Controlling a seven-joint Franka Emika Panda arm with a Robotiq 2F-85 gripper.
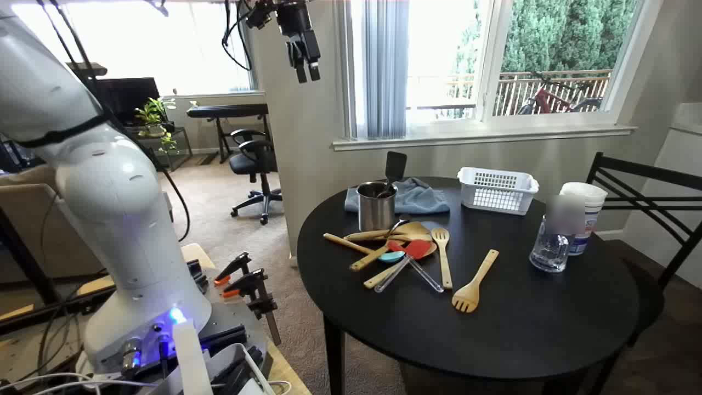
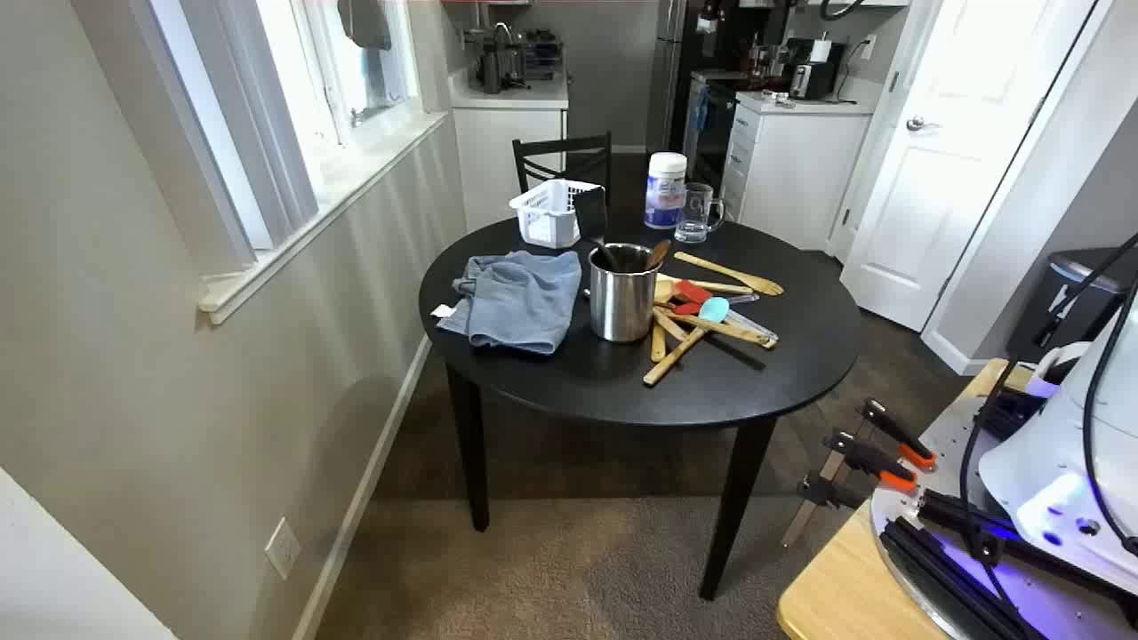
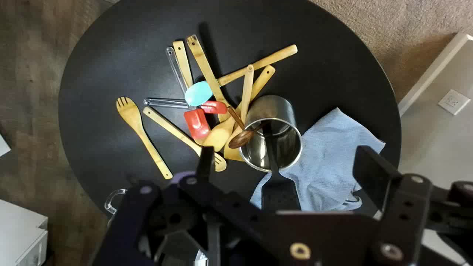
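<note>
High above the table, my gripper stands open with nothing between its fingers; the wrist view looks down past its widely parted fingertips. On the black round table a steel pot stands upright, holding a black spatula and a dark wooden spoon. Beside the pot lies a loose heap of wooden utensils, with a red spatula and a turquoise spoon among them. A wooden fork lies apart from the heap. Next to the pot a blue-grey cloth is spread.
A white basket stands near the window side. A glass mug and a white tub stand close together at the table's far side. Bare tabletop shows in exterior view 1 around the front right.
</note>
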